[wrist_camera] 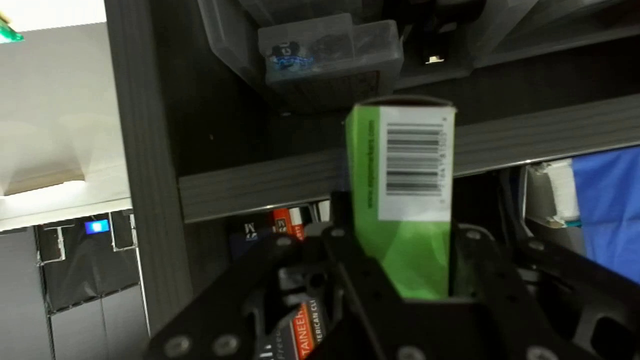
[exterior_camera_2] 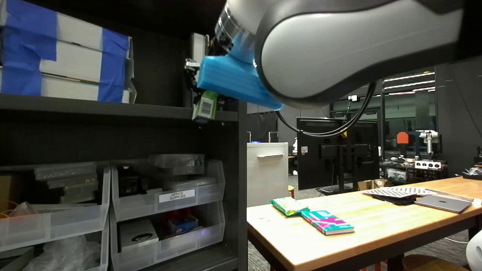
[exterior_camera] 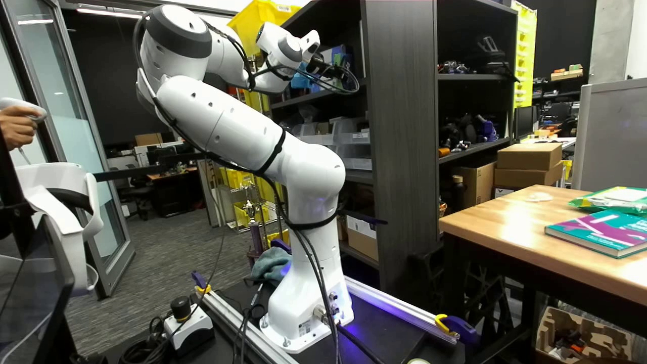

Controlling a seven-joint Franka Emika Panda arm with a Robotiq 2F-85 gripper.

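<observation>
In the wrist view a green box with a white barcode label (wrist_camera: pixel 415 162) stands between the two fingers of my gripper, which is shut on it. Exterior view 2 shows the same green box (exterior_camera_2: pixel 205 106) jutting below the gripper at the front edge of the dark upper shelf (exterior_camera_2: pixel 158 108). My gripper (exterior_camera_2: pixel 199 88) is partly covered there by the blue wrist piece (exterior_camera_2: pixel 235 79). In exterior view 1 the hand is at the bookcase, and the box cannot be made out.
White boxes with blue tape (exterior_camera_2: pixel 77 63) fill the upper shelf's left part. Clear plastic bins (exterior_camera_2: pixel 169 198) sit on the shelf below. The bookcase's side panel (exterior_camera_2: pixel 242 180) stands close to the hand. A wooden table (exterior_camera_2: pixel 289 244) holds a book (exterior_camera_2: pixel 326 221).
</observation>
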